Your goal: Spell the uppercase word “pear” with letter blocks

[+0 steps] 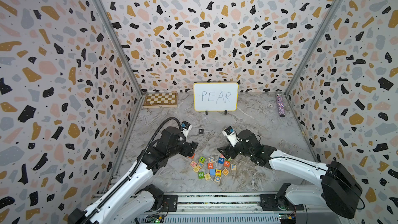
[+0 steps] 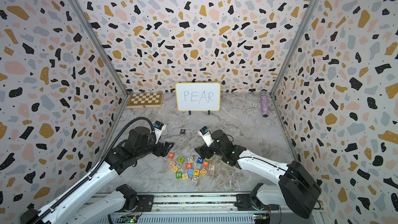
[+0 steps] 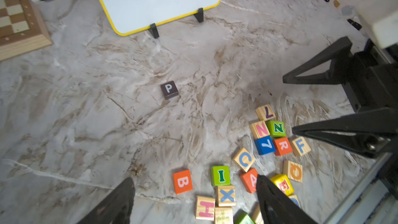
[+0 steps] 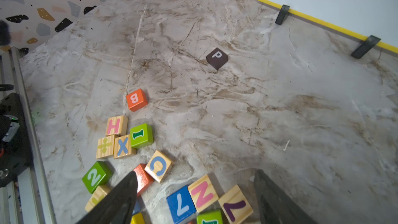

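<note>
The black P block [image 4: 216,58] lies alone on the marble table [image 4: 290,120] below the whiteboard [image 1: 215,96], which reads PEAR. The loose letter blocks lie near the front, including a yellow E [image 1: 218,172], red A [image 1: 210,166] and red R [image 2: 205,163]. My left gripper hangs open above the left of these blocks, nothing between its fingers. My right gripper is above the right of the group, its fingers apart and empty in both wrist views.
A chessboard [image 1: 160,99] lies at the back left and a sparkly bottle [image 1: 280,105] at the back right. The middle around the P block is clear.
</note>
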